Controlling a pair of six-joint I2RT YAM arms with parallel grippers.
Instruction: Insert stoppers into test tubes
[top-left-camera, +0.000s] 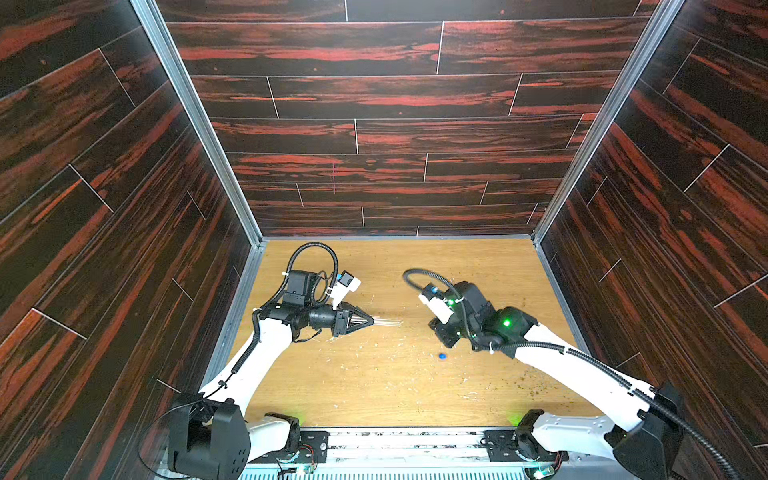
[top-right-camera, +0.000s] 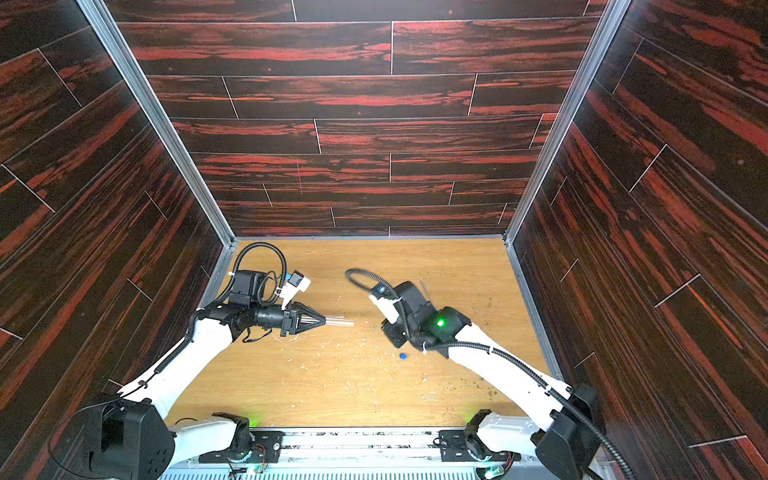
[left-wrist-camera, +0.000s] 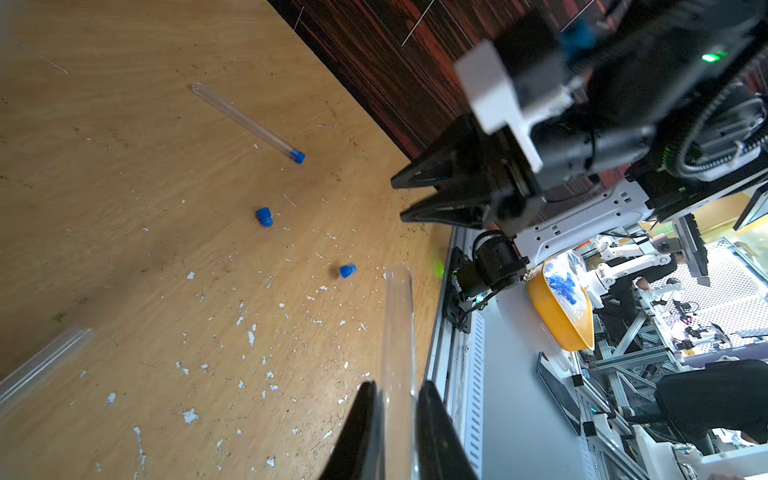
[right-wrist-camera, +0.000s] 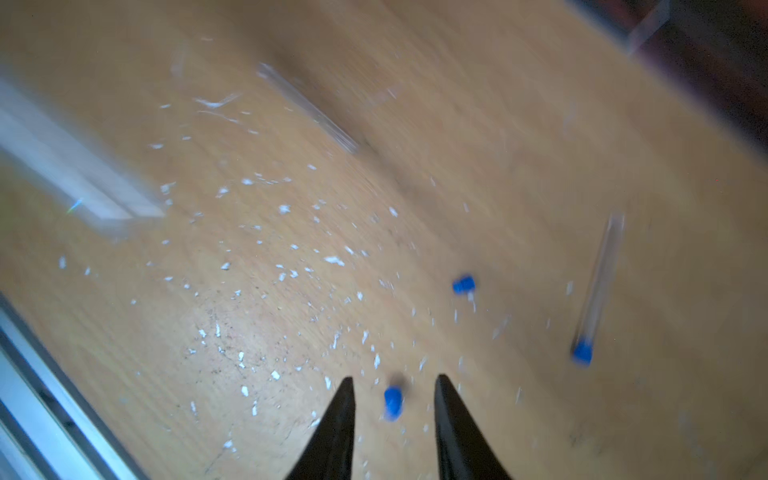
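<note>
My left gripper is shut on a clear test tube (left-wrist-camera: 397, 336), which extends out past its fingertips with an open end. My right gripper stands part open above the table, nothing between its fingers. Below it lies one blue stopper (right-wrist-camera: 393, 401), seen through the gap. A second blue stopper (right-wrist-camera: 464, 284) rests farther off. Toward the back lies a tube with a blue stopper in its end (left-wrist-camera: 252, 125). Another clear tube (left-wrist-camera: 40, 368) is on the table at the left of the left wrist view, with no stopper showing on it.
Small white scraps (left-wrist-camera: 189, 416) are scattered over the wooden table (top-left-camera: 384, 384). Dark walls (top-left-camera: 400, 144) enclose the back and sides. A metal rail (right-wrist-camera: 48, 400) runs along the front edge. The back of the table is clear except for the stoppered tube.
</note>
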